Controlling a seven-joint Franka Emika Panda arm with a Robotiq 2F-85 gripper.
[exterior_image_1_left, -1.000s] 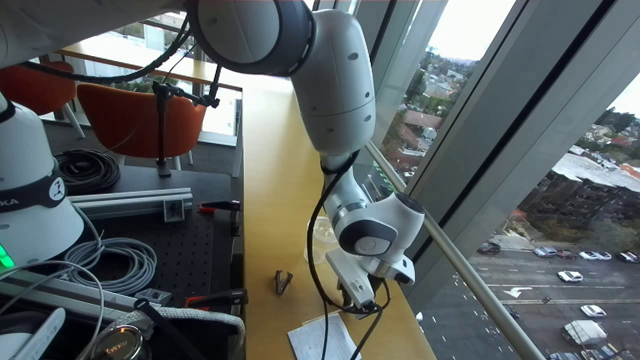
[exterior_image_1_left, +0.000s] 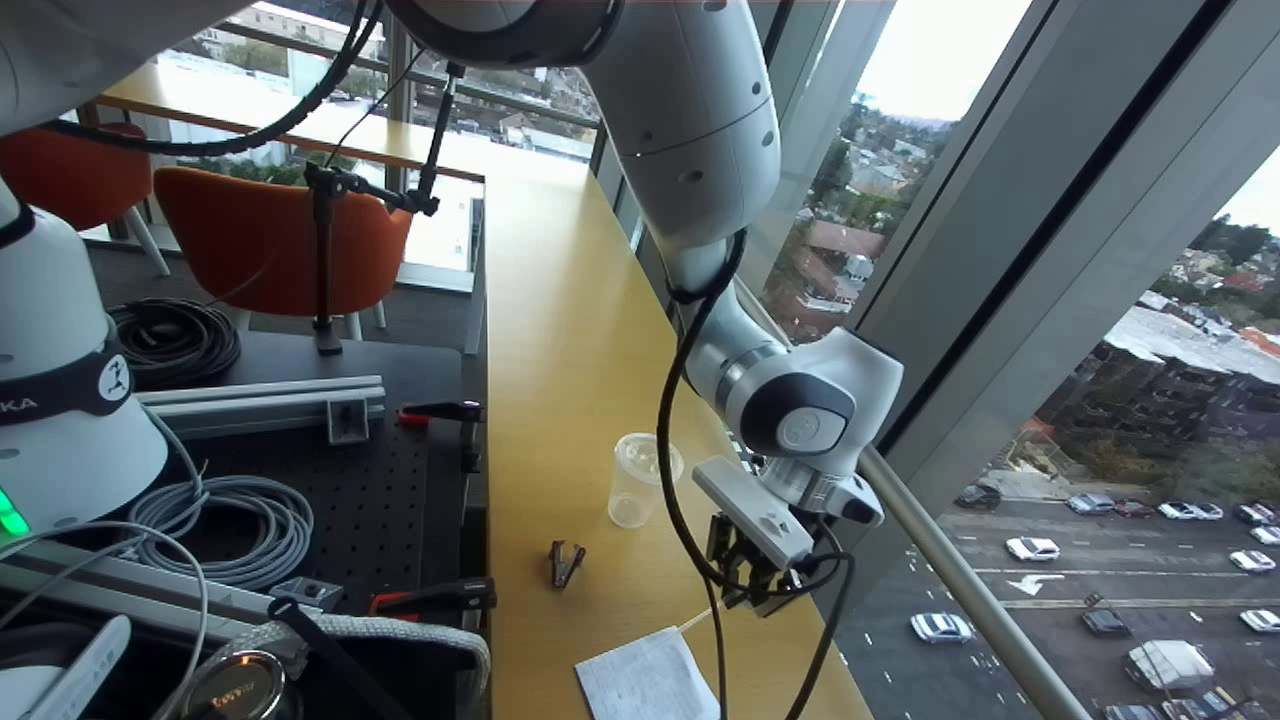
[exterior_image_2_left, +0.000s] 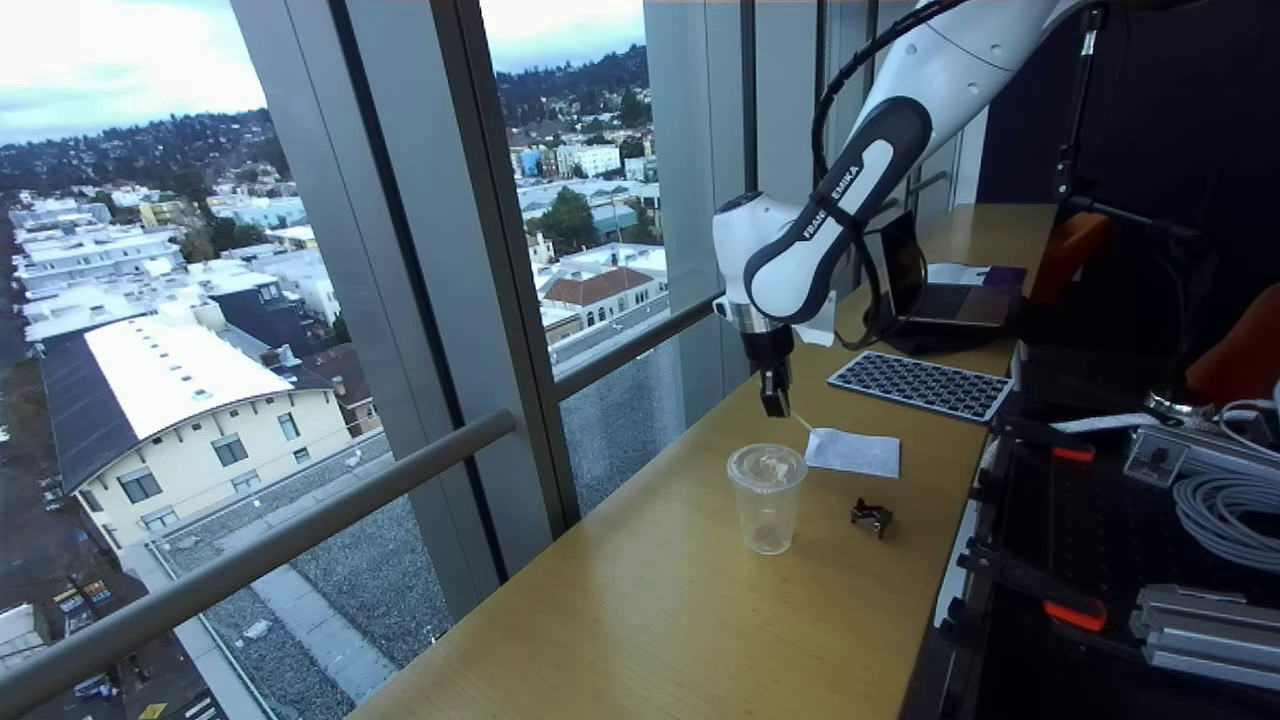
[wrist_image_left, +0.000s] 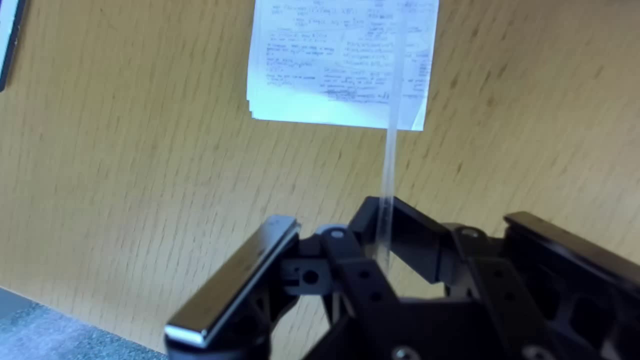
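Observation:
A thin clear straw (wrist_image_left: 390, 150) is pinched between the black fingers of my gripper. In the wrist view it runs upward from the fingertips and crosses over the folded paper. Exterior view 2 shows the straw (exterior_image_2_left: 801, 421) sticking out sideways from my gripper (exterior_image_2_left: 776, 408), which hangs above the table near the window side. A clear plastic cup (exterior_image_2_left: 768, 510) with a lid stands upright on the table, apart from the gripper. The printed white paper (wrist_image_left: 336, 66) lies flat on the wood.
A small dark clip-like object (exterior_image_1_left: 564, 564) lies on the table (exterior_image_1_left: 540, 360) near the cup (exterior_image_1_left: 636, 480). A keyboard (exterior_image_2_left: 924, 384) and a laptop (exterior_image_2_left: 948, 300) sit farther back. The window rail (exterior_image_1_left: 960, 576) runs close beside the arm. Bare table surrounds the cup.
My gripper has risen and shifted toward the window side, away from the paper. More of the cup now shows in exterior view 1. Cup, paper and dark clip have stayed put.

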